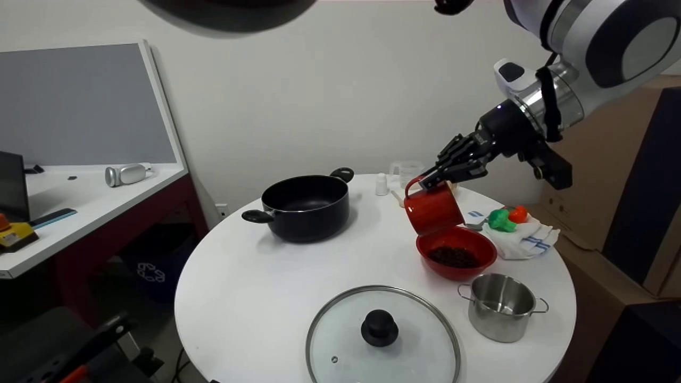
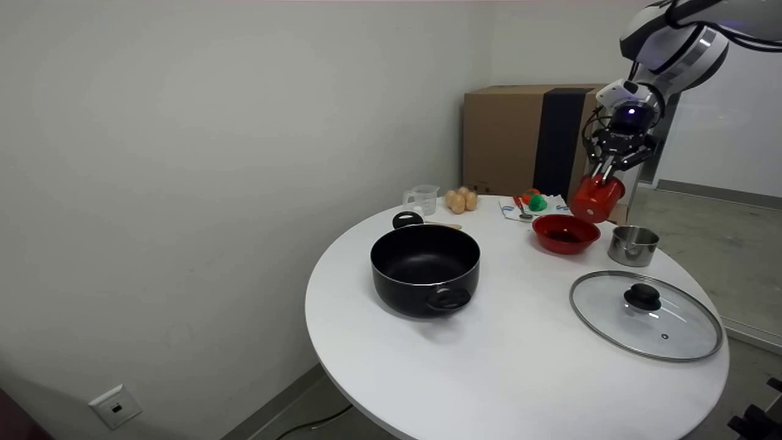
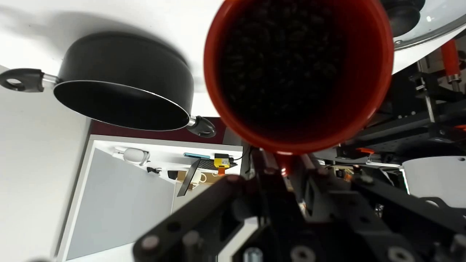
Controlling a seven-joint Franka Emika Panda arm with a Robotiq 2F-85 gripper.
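A red mug (image 1: 435, 209) hangs tilted in my gripper (image 1: 429, 182), which is shut on it near the handle. In exterior view 1 the mug overlaps the back left rim of a red bowl (image 1: 475, 239); whether the two touch I cannot tell. Dark beans (image 1: 454, 256) lie in that bowl. Looking into the mug (image 3: 209, 56) from the wrist view, I see many dark beans (image 3: 284, 61) inside. The black pot (image 1: 307, 214) stands on the table with no lid on, to the left of the mug.
A glass lid (image 1: 408, 319) lies at the table's front, with a small steel pot (image 1: 501, 306) to its right. Toy vegetables (image 1: 501, 220) rest on a cloth (image 1: 526, 241) behind the bowl. Eggs (image 2: 460, 200) and a clear measuring cup (image 2: 423, 198) stand far back. The table's left front is clear.
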